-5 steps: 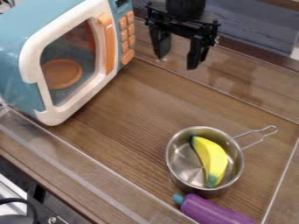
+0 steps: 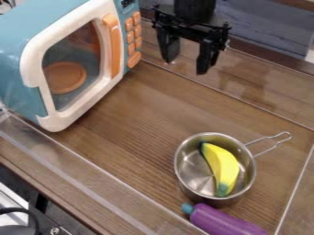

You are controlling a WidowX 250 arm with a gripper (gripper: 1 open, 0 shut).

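Observation:
My black gripper (image 2: 188, 55) hangs at the top centre of the view, above the back of the wooden counter, open with nothing visible between its fingers. A steel pot (image 2: 188, 169) with a wire handle sits at the lower right, holding a yellow toy banana (image 2: 223, 167). A purple toy eggplant (image 2: 223, 222) lies just in front of the pot at the bottom edge, partly out of frame.
A blue and white toy microwave (image 2: 20, 50) with orange buttons fills the upper left, an orange plate visible inside. The middle of the counter (image 2: 135, 138) is clear. A dark cable runs at the bottom left corner.

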